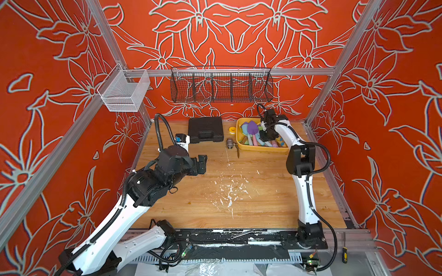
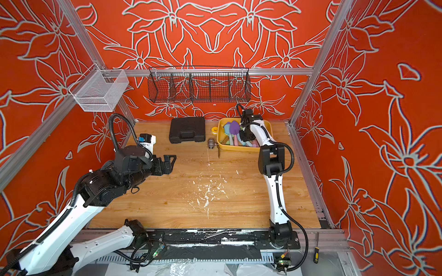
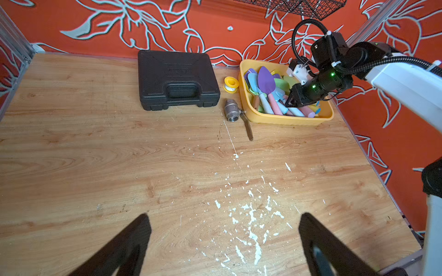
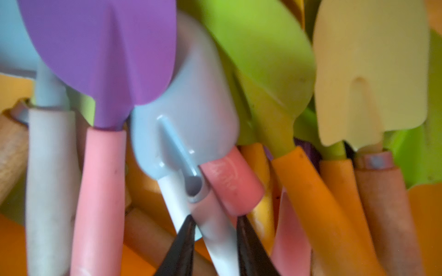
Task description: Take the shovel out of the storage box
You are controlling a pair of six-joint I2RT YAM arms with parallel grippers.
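Observation:
The yellow storage box (image 3: 287, 120) stands at the back right of the table, filled with shovels and other handled tools. In the right wrist view I see a purple shovel (image 4: 110, 55) with a pink handle, a light-blue shovel (image 4: 198, 101), a green one (image 4: 262, 59) and a cream one (image 4: 368, 69). My right gripper is down at the box, its fingers part open. A pale handle (image 4: 217, 239) lies between its fingertips, with a gap showing at the left one. Off to the left, my left gripper hangs open and empty above the bare table.
A black case (image 3: 179, 78) lies at the back. Between it and the box are a yellow tape roll (image 3: 231, 83) and a metal valve (image 3: 232, 109) with a lever. A wire basket (image 1: 221, 85) hangs on the rear wall. The table's middle and front are clear.

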